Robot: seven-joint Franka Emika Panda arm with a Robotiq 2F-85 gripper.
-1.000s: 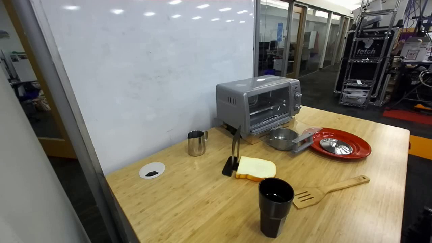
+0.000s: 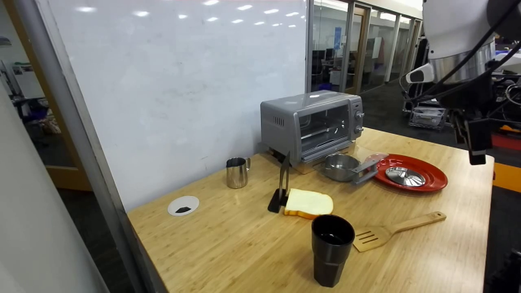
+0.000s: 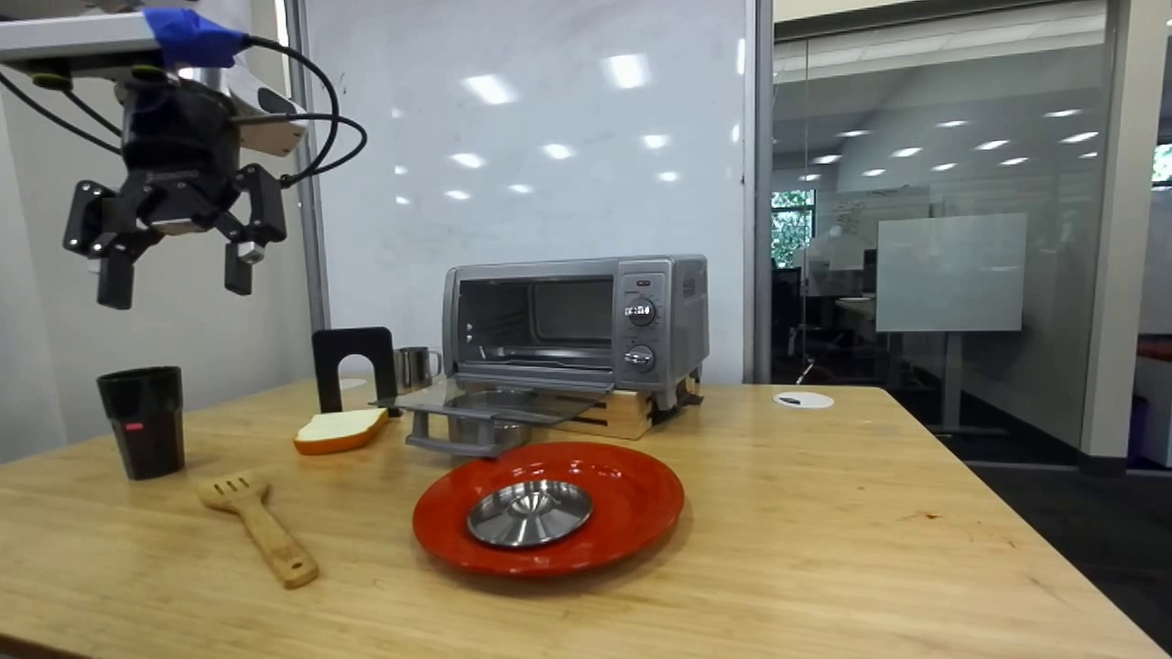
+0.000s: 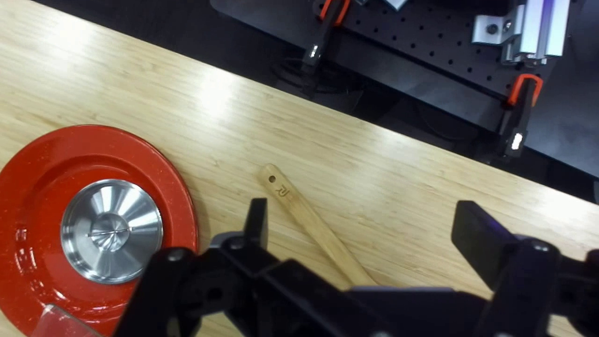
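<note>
My gripper (image 3: 176, 287) hangs high above the left side of the table in exterior view 2, its fingers wide apart and nothing between them. Below it in the wrist view lies the wooden spatula's handle (image 4: 314, 224); my own gripper body hides the blade there. A steel lid (image 4: 111, 231) rests on the red plate (image 4: 174, 185), left of the fingers. In exterior view 1 the slotted spatula (image 2: 390, 230) lies flat near a bread slice (image 2: 308, 202) and an upright black cup (image 2: 333, 246).
The toaster oven (image 3: 577, 318) has its door (image 3: 511, 405) lowered, with a steel pan (image 2: 339, 167) beneath it. A black bookend (image 3: 353, 350) and a metal pitcher (image 2: 237, 173) stand toward the wall. Table space is bare at the right in exterior view 2.
The arm and gripper have come into exterior view 1 at the upper right, where neither was visible before. The objects on the table have not moved.
</note>
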